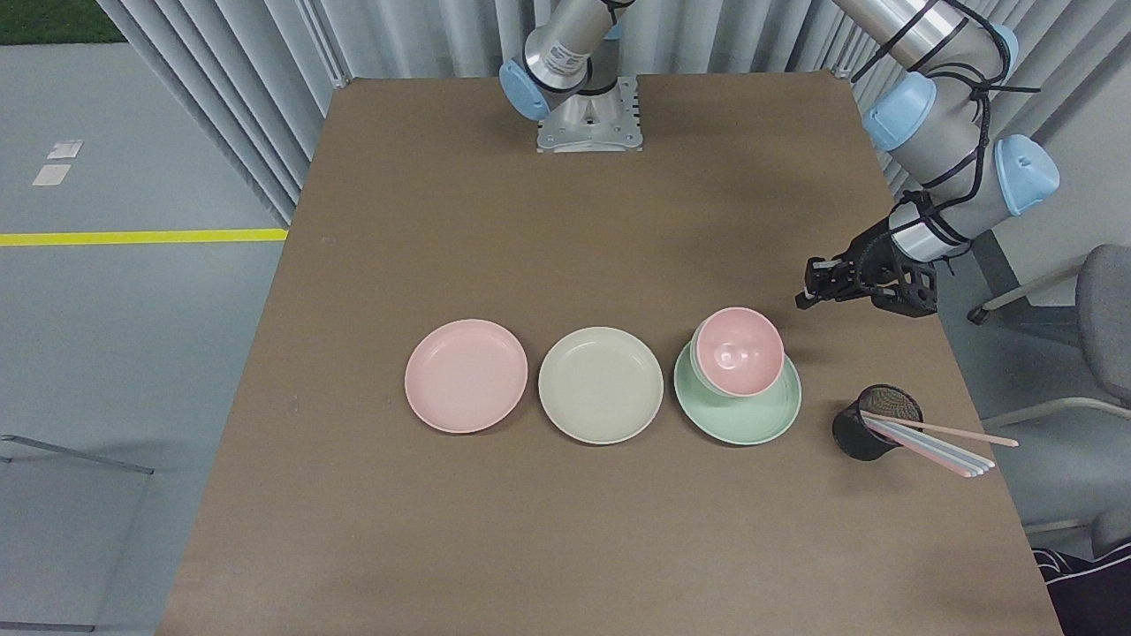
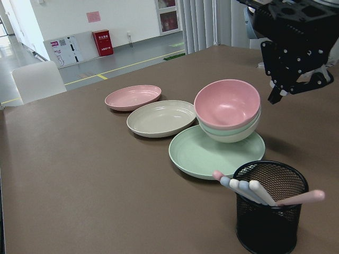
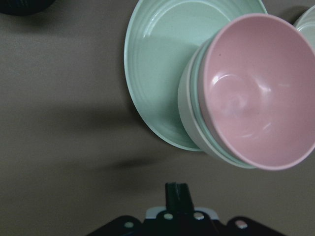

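A stack of bowls, pink (image 1: 742, 350) on top over pale green and cream ones (image 3: 190, 113), rests on the green plate (image 1: 716, 419). The cream plate (image 1: 600, 385) and pink plate (image 1: 466, 375) sit to its left, both empty. My black gripper (image 1: 816, 286) is up and to the right of the stack, apart from it. In the wrist view its tip shows below the bowls with nothing visible in it; whether it is open or shut is unclear.
A black mesh cup (image 1: 856, 435) holding pink, white and blue utensils stands at the right, near the table edge. The front and left of the table (image 1: 530, 530) are clear. My arm (image 1: 557, 53) stands at the back.
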